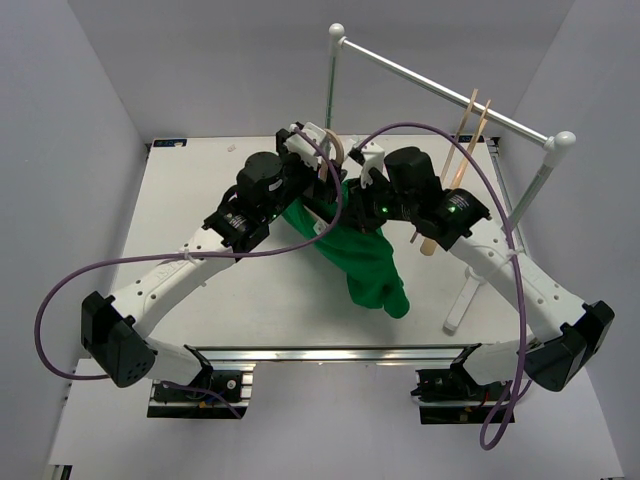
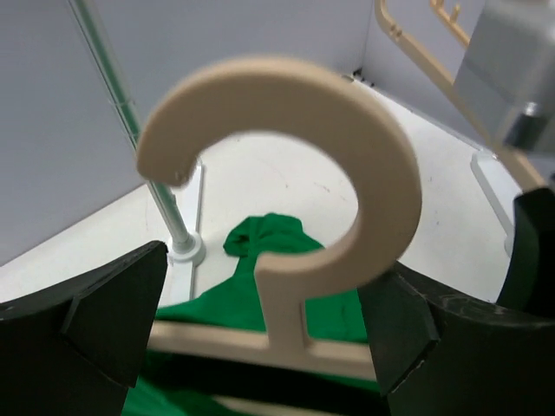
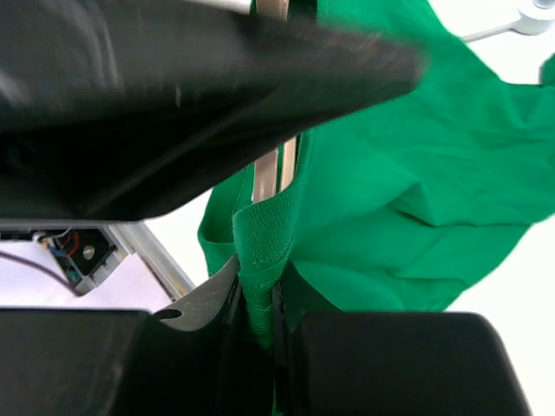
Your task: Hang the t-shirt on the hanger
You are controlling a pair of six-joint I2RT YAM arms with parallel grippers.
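The green t shirt (image 1: 365, 270) hangs between my two grippers over the table, its fabric filling much of the right wrist view (image 3: 425, 173). A light wooden hanger (image 2: 295, 295) stands in front of my left gripper, its hook up and its bar crossing between that gripper's fingers, which are apart. Green cloth lies behind and below the bar. My right gripper is shut on a fold of the t shirt, with strips of the hanger just above it, partly wrapped in cloth.
A white rail rack (image 1: 440, 90) spans the back and right, with spare wooden hangers (image 1: 460, 170) on its right part. The white table (image 1: 190, 300) is clear at left and front. Both arms crowd together at the centre.
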